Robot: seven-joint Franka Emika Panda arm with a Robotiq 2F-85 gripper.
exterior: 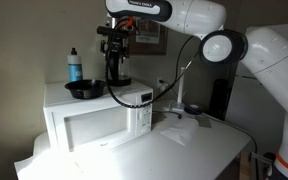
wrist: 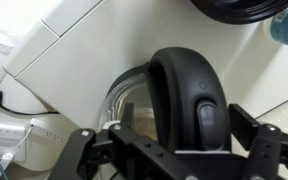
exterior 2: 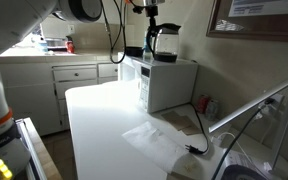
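A glass jug (exterior 2: 168, 46) with a black base and black handle (wrist: 187, 85) stands on top of the white microwave (exterior: 96, 127). My gripper is above the jug and points down, its fingers apart. In the wrist view the handle lies across the space between the fingers, with room showing on its left side. Whether either finger touches it I cannot tell. From the side, the gripper (exterior: 115, 45) hides part of the jug.
Left of the jug on the microwave are a black pan (exterior: 85, 90) and a blue bottle (exterior: 75, 66). A pale cloth (exterior 2: 154, 142) lies on the table. A power strip (wrist: 46, 130) with cables is near the wall. The table's front area is clear.
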